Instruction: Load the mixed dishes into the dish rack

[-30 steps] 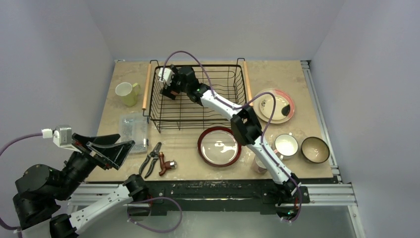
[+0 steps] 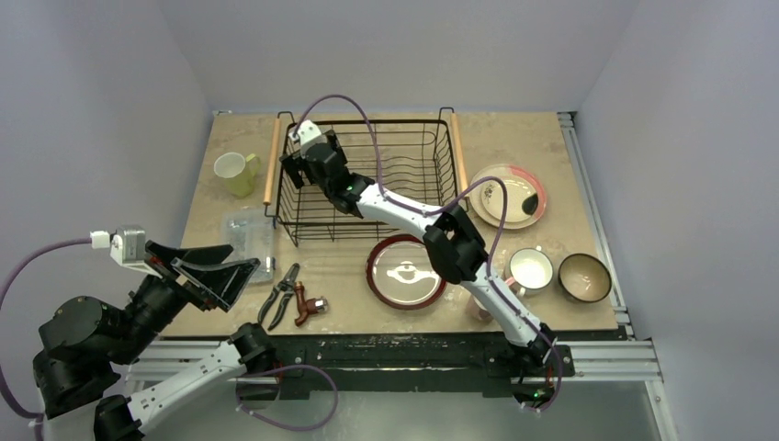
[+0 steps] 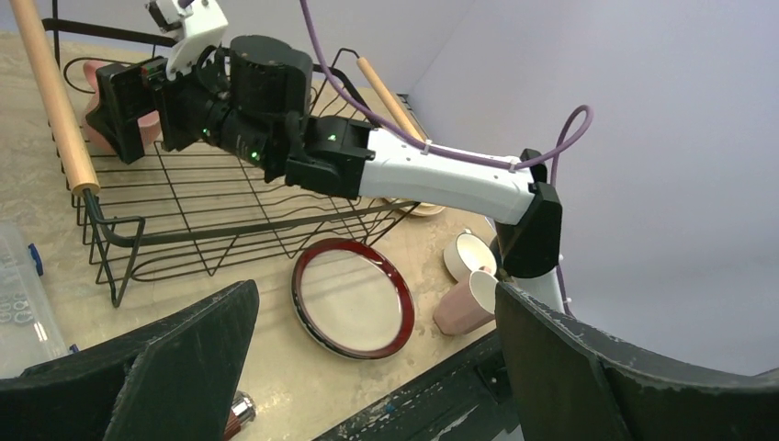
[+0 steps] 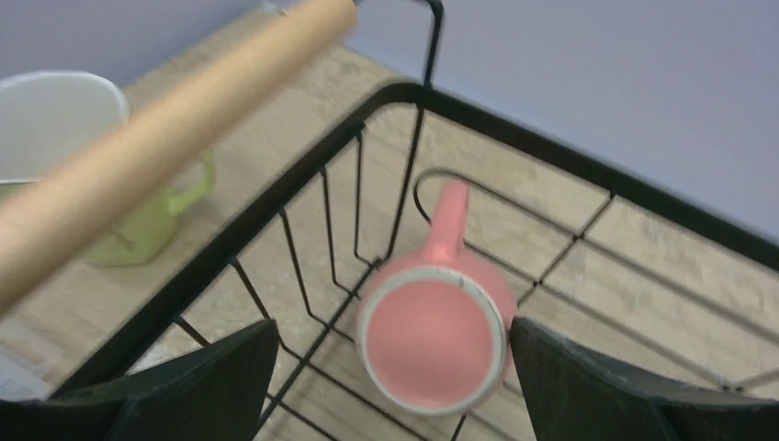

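The black wire dish rack (image 2: 404,222) stands at the back centre. In its back-left corner a pink mug (image 4: 432,340) lies on its side, handle up. My right gripper is open over it, fingers either side of the mug's lower part. My left gripper (image 2: 220,276) is open over the front left. A maroon-rimmed plate (image 2: 404,276) lies before the rack, stacked plates (image 2: 503,184) at the right. A white mug (image 2: 530,268), a brown bowl (image 2: 583,277) and another pink mug (image 3: 457,308) sit front right. A green mug (image 2: 235,176) stands left of the rack.
A clear plastic container (image 2: 246,246), pruning shears (image 2: 272,303) and a copper tap fitting (image 2: 306,308) lie at the front left. The rack's wooden handles (image 2: 457,152) stick up at both sides. Walls enclose the worktop at back and sides.
My right arm came left and toward the front over the rack's left end. My left arm shifted slightly right.
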